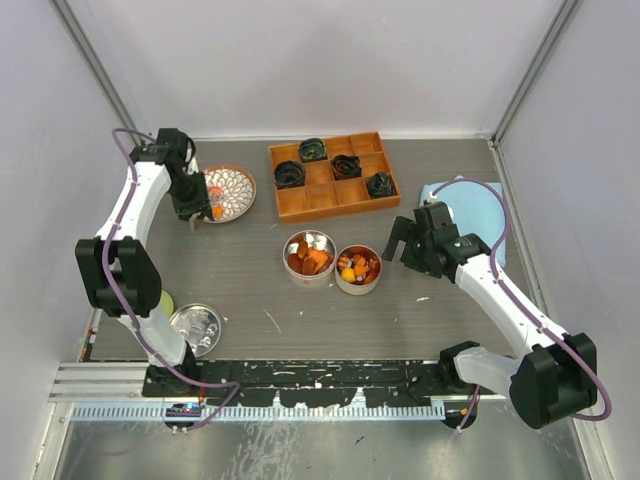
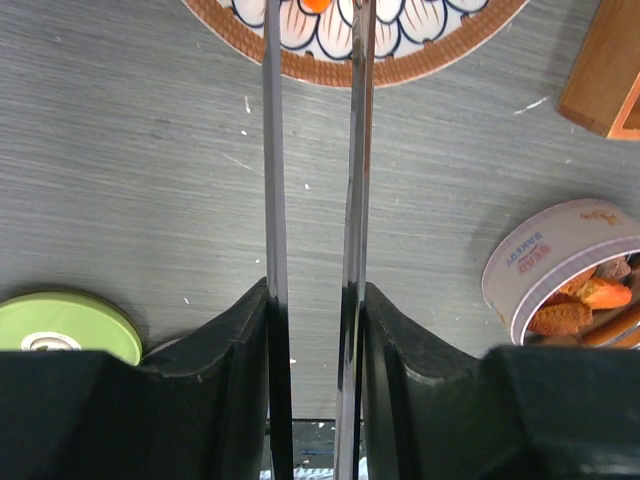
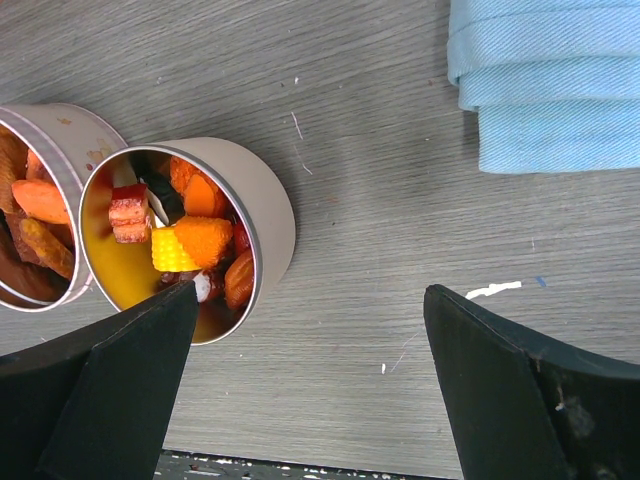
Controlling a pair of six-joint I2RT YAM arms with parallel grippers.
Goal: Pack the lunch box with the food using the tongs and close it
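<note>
My left gripper is shut on a pair of metal tongs (image 2: pixel 275 190), whose two long arms run toward the patterned plate (image 2: pixel 420 67). An orange food piece (image 2: pixel 315 4) shows between the tong arms over the plate; whether it is gripped or lying there I cannot tell, as the tips are out of view. Two food pots stand mid-table: one of brownish pieces and carrot (image 1: pixel 310 258), one of mixed vegetables (image 1: pixel 358 269). My right gripper stands open and empty, to the right of the mixed-vegetable pot.
Behind the pots sits a wooden compartment box (image 1: pixel 320 197) with several dark cups. A folded blue cloth (image 1: pixel 478 215) lies at the right. At the front left are a silver lid (image 1: pixel 197 328) and a green round lid (image 2: pixel 70 318). Table between plate and pots is clear.
</note>
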